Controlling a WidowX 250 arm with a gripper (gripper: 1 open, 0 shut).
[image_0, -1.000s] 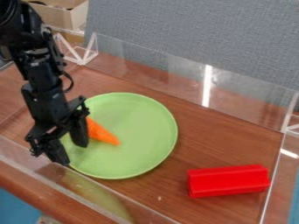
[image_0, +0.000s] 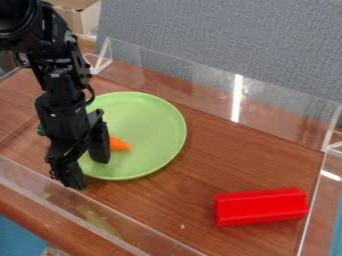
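Observation:
My black gripper (image_0: 78, 156) is low at the left part of a green plate (image_0: 148, 118), its fingers open. An orange carrot (image_0: 118, 144) lies on the plate just right of the fingers, its left part hidden behind them. Whether the fingers touch it cannot be told.
A red block (image_0: 261, 207) lies at the front right of the wooden table (image_0: 227, 160). Clear panels edge the table at front, back and right, with a grey wall behind and a cardboard box (image_0: 76, 15) at top left. The middle right of the table is clear.
The plate has shifted back and slightly left, and the carrot with it. My gripper has moved slightly right.

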